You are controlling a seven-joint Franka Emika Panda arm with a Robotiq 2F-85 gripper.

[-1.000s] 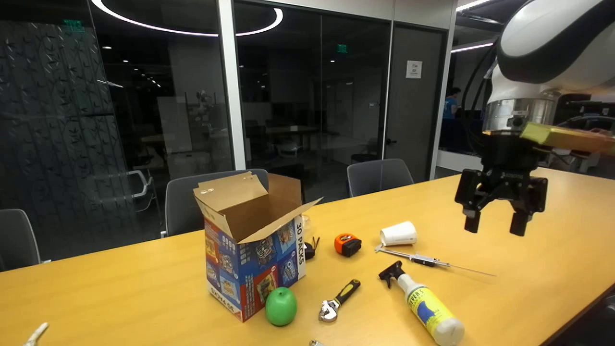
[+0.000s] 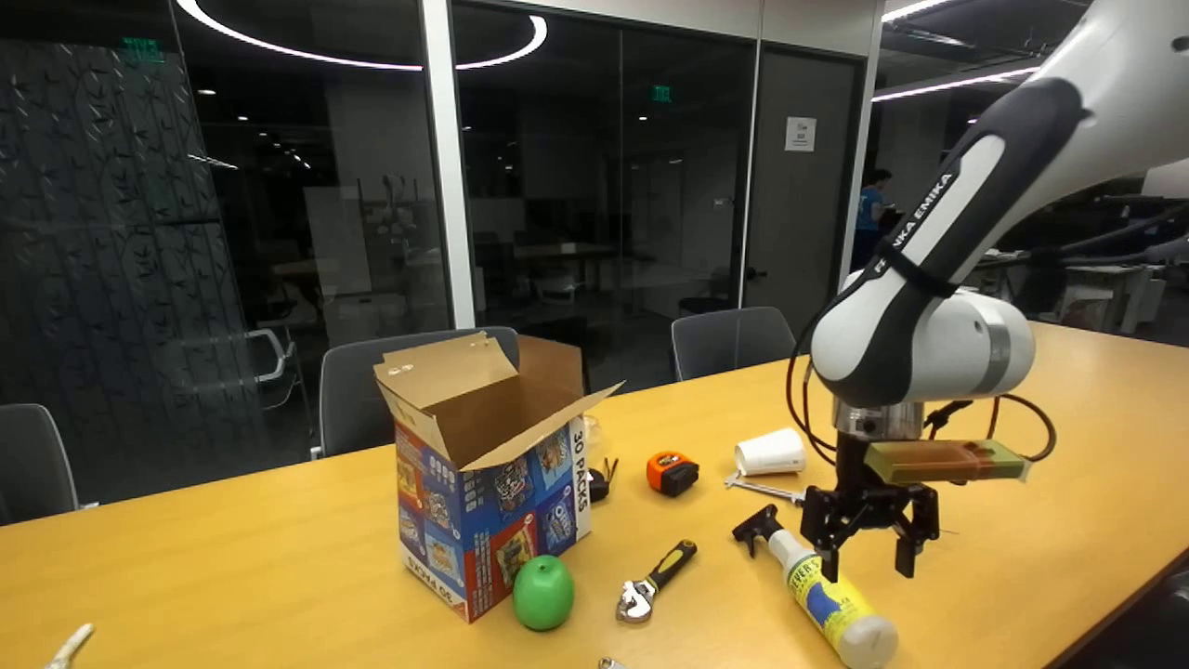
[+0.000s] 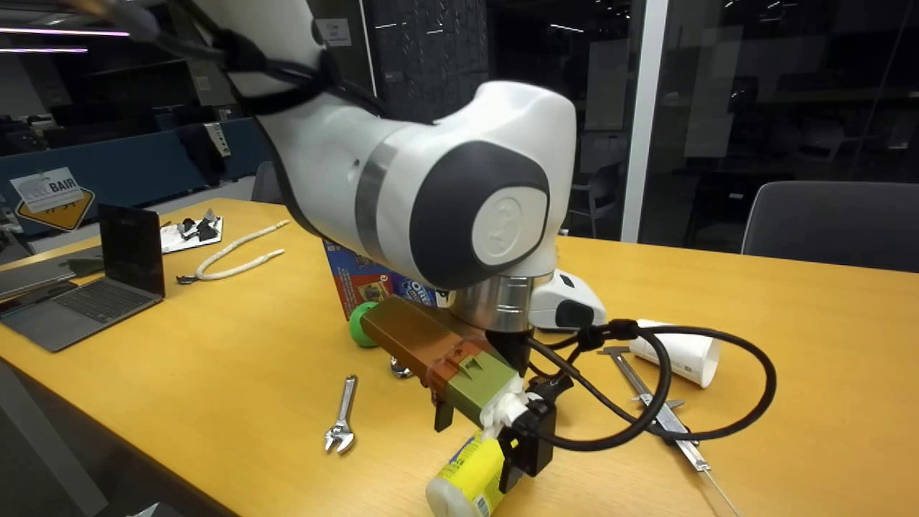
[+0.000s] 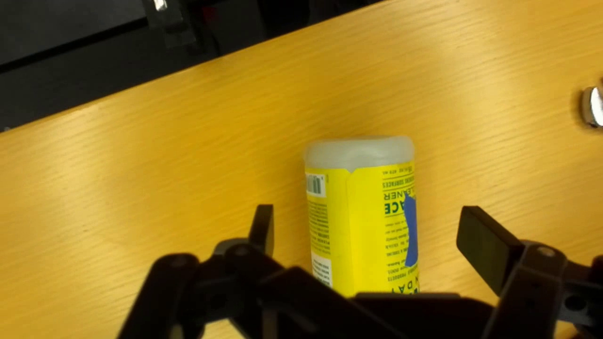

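A yellow-labelled spray bottle (image 2: pixel 838 608) lies on its side on the table, its black trigger head pointing toward the back. My gripper (image 2: pixel 871 557) is above the bottle, open and empty. Seen from the wrist, the bottle's body (image 4: pixel 364 226) runs between the two spread fingers, with bare table showing on both sides of it. One finger pad (image 4: pixel 487 248) is to the right of the label. In the second exterior view the bottle's base (image 3: pixel 448 498) shows beneath the gripper, while its trigger head is hidden.
An open cardboard box (image 2: pixel 490 491) stands left, a green apple-like object (image 2: pixel 543 593) by it. Around lie a black-yellow wrench (image 2: pixel 658 582), tape measure (image 2: pixel 672 474), white cup (image 2: pixel 770 452), caliper (image 3: pixel 663 413) and silver wrench (image 3: pixel 342 418). The table's edge (image 4: pixel 220 59) runs beyond the bottle's base.
The arm has come down and to the left in exterior view 1, bringing the gripper from above the bare table to above the bottle. The bottle has not moved.
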